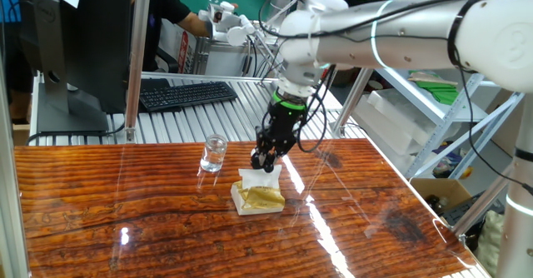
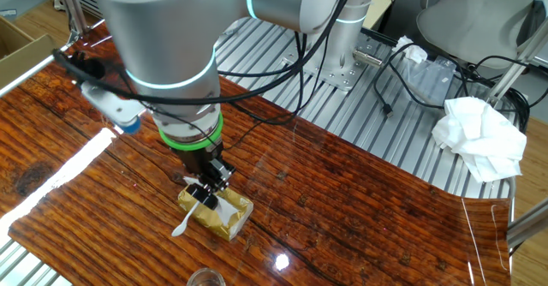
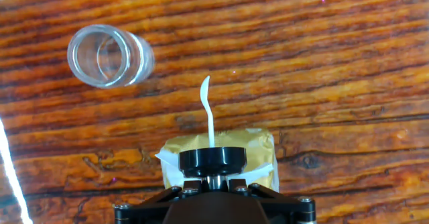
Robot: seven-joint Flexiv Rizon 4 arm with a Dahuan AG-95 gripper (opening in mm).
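Note:
A small white spoon point(image 3: 206, 103) sticks out from my gripper, its bowl end pointing toward the top of the wrist view. The black fingertips appear shut on its handle, and exterior view 2 shows the spoon point(image 2: 183, 221) slanting down from the gripper point(image 2: 205, 195). Right below the gripper lies a gold-and-white tissue pack point(image 1: 260, 198) with a tissue poking up. How far the fingertips are from that tissue I cannot tell. A clear glass jar point(image 1: 213, 153) stands open-topped to the left of the pack in exterior view 1.
Wooden tabletop point(image 1: 125, 203) is otherwise bare in front of the pack and to both sides. Beyond its back edge are a keyboard point(image 1: 187, 96) and a monitor point(image 1: 71, 62). A crumpled white cloth point(image 2: 479, 136) rests on the metal-slatted surface.

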